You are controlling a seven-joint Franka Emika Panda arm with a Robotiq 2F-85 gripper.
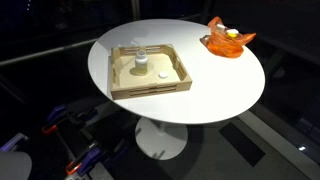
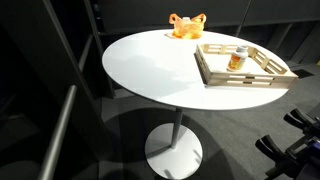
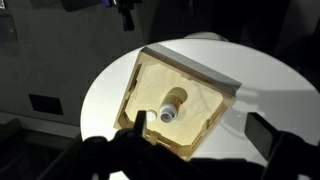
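A small bottle [image 1: 141, 63] stands in a shallow wooden tray [image 1: 150, 92] on a round white table. Its label shows orange in the second exterior view, where the bottle [image 2: 238, 59] rises above the tray wall [image 2: 228, 79]. Near it on the tray floor lies a small white disc [image 1: 163, 74], perhaps a lid. The wrist view looks down on the bottle [image 3: 172, 104], the disc [image 3: 151, 116] and the tray. There, my gripper is open, its dark fingers far apart with nothing held. It hangs off the table's edge in the second exterior view.
An orange plastic bag [image 1: 228, 42] with white and yellow items in it sits at the table's far side from the tray. The white tabletop [image 2: 150, 65] is otherwise bare. Dark floor surrounds the table's round base [image 2: 173, 160].
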